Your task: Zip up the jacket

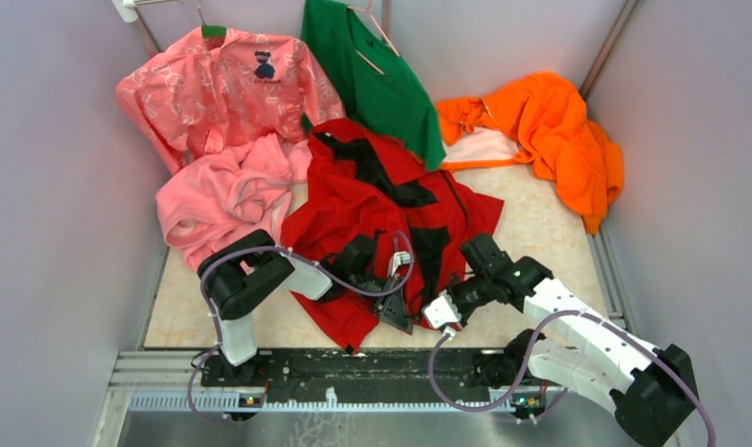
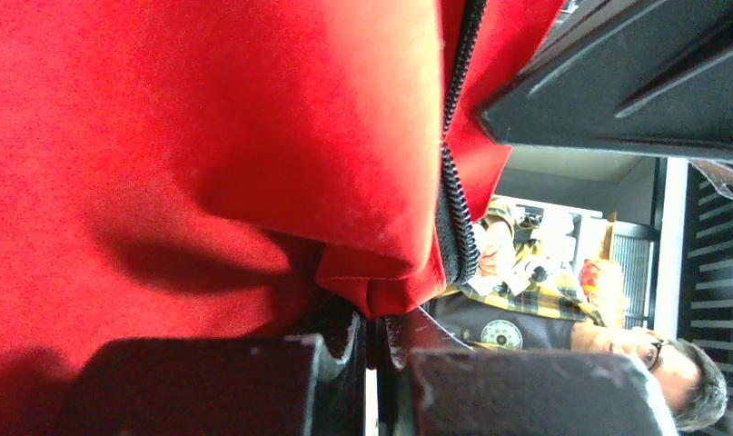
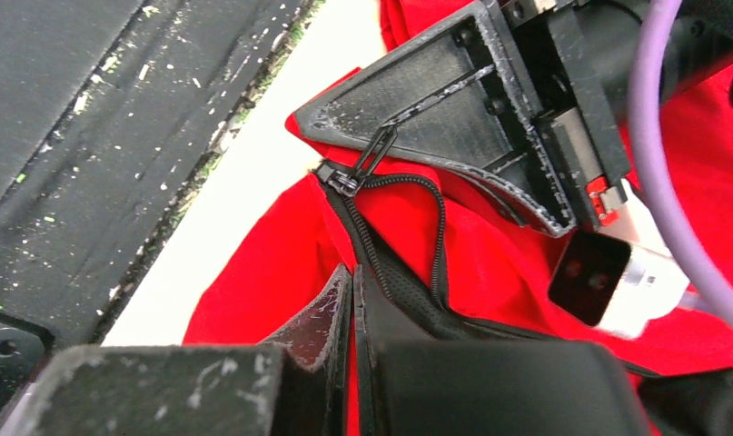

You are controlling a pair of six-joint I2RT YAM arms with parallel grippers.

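Note:
The red jacket [image 1: 321, 214] with black panels lies front and centre. In the right wrist view its zipper slider [image 3: 342, 179] is at the hem, below the left gripper's body, with zipper tape running down from it. My left gripper [image 1: 390, 312] is shut at the front hem; in its wrist view red fabric bunches at the fingertips [image 2: 344, 341], beside a zipper tape [image 2: 458, 218]; whether fabric is pinched is unclear. My right gripper is shut with nothing visible between its fingers, over red fabric just short of the slider.
Pink garments [image 1: 213, 196] lie at left, a green top [image 1: 372, 84] at the back, an orange garment [image 1: 567, 140] at right. Bare table [image 1: 553, 251] shows at right; the dark front rail borders it.

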